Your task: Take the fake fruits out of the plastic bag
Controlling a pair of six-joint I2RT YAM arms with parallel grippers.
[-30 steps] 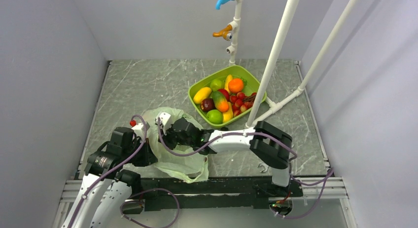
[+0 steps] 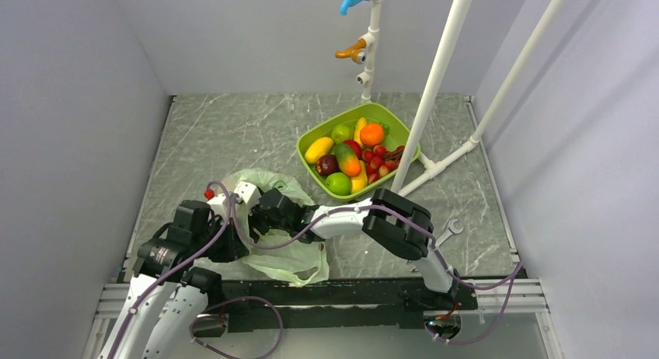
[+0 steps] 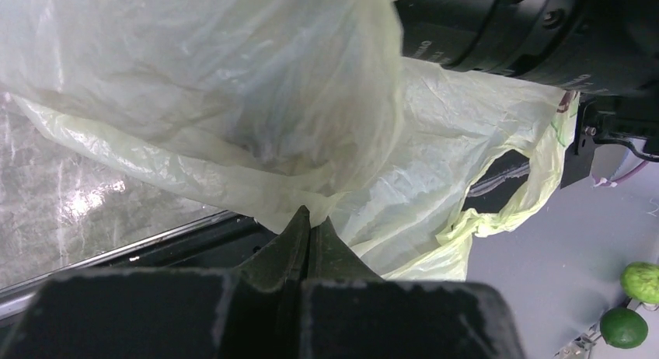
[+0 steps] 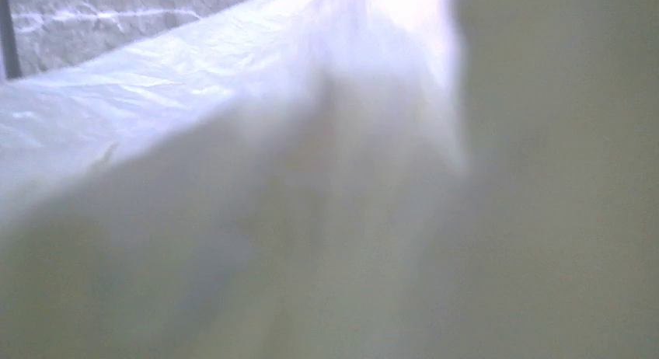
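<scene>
The pale green, see-through plastic bag (image 2: 291, 259) lies crumpled at the front left of the table, one handle loop towards the front. My left gripper is shut on a fold of the bag at its edge, the film gathering at the fingertips. From the right, my right arm reaches over the bag, and the right gripper (image 2: 253, 224) is down inside its opening, close to the left one. Blurred plastic fills most of the right wrist view, hiding the right fingers and anything between them. No fruit shows inside the bag now.
A green basket (image 2: 304, 145) full of fake fruits stands at the back right of the bag. Beside it runs a white pipe frame (image 2: 435, 64). A wrench (image 2: 449, 231) lies at the right. The back left of the table is clear.
My right gripper has moved left and down into the bag, closer to the left one. The left arm has stayed still.
</scene>
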